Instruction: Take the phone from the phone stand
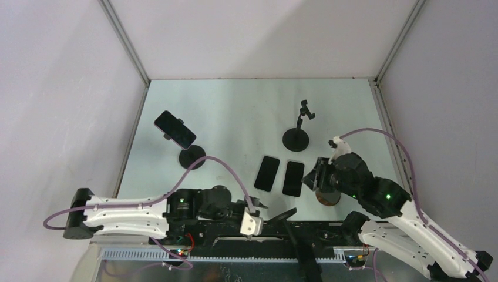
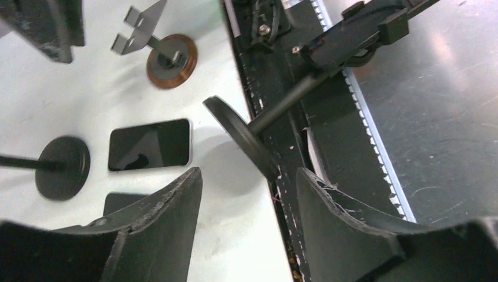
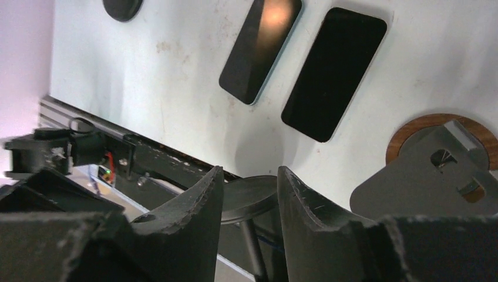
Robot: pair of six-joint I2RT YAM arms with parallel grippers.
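Note:
In the top view a dark phone [image 1: 175, 130] is tilted in the phone stand [image 1: 192, 157] at the left. Two more phones lie flat near the middle: the left flat phone [image 1: 267, 173] and the right flat phone [image 1: 293, 178]. My left gripper is open near the front edge, its fingers apart and empty, with a black disc on a rod [image 2: 242, 138] beyond them. Just right of the right flat phone hangs my right gripper, part open. That disc shows behind its gap; nothing appears held.
An empty black stand [image 1: 296, 140] stands at the back right. A stand with a wood-rimmed base [image 1: 327, 198] is partly covered by the right arm. The black disc [image 1: 285, 215] juts over the front edge between the arms. Bare table [image 1: 235, 117] lies at the back centre.

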